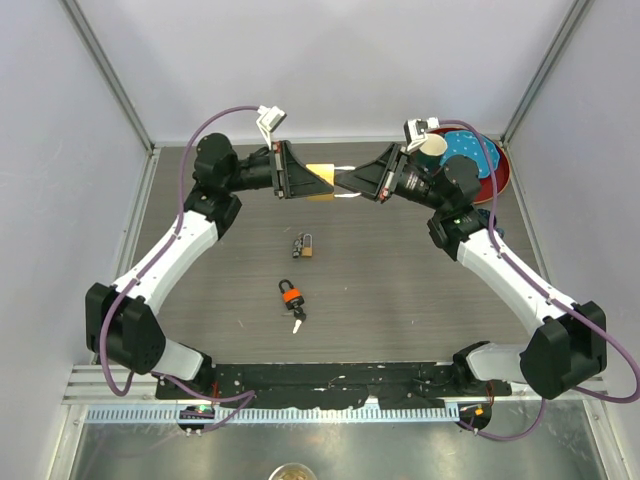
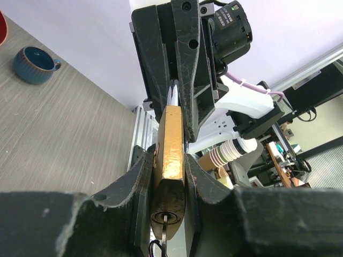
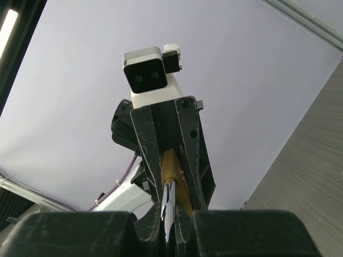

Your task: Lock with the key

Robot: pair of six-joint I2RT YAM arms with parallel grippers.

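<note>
A brass padlock point(image 1: 321, 181) hangs in the air between my two arms, its steel shackle pointing right. My right gripper point(image 1: 346, 182) is shut on the shackle point(image 3: 169, 201). My left gripper point(image 1: 318, 184) has its fingers point(image 2: 140, 179) close along both sides of the padlock body point(image 2: 172, 155); whether they press on it cannot be seen. In the left wrist view a thin key point(image 2: 164, 235) stands at the keyhole on the body's end face, with a small ring low beside it. How deep the key sits is hidden.
On the table below lie a small brass padlock point(image 1: 307, 246), a dark item beside it, and a black-and-orange padlock point(image 1: 292, 296) with keys point(image 1: 298, 321). A red bowl point(image 1: 502, 172) and a cup stand at the back right. A blue mug stands at the middle right.
</note>
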